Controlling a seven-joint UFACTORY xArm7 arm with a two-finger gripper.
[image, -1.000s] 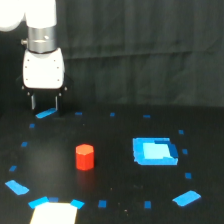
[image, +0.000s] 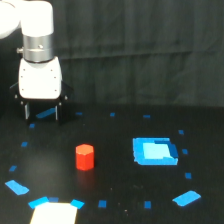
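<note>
My white gripper (image: 42, 108) is at the upper left, over the dark table. Its small dark fingers stand apart, and no object shows held between them. Nearer the camera, to the right of the gripper, a red block (image: 84, 157) with a hexagonal outline rests on the table, well clear of the fingers. On the right lies a blue square piece (image: 139, 155) with a pale patch (image: 157, 151) in its middle. A cream-coloured block (image: 53, 214) is cut off by the bottom edge of the view.
Small blue marks dot the black table. Larger blue strips lie at the left (image: 16, 187), at the lower right (image: 186, 198) and behind the fingers (image: 46, 113). A dark curtain (image: 140, 55) hangs behind. Open table separates the red block and the blue square.
The gripper has moved down in the view and slightly left. The red block, blue square and cream block have stayed where they were.
</note>
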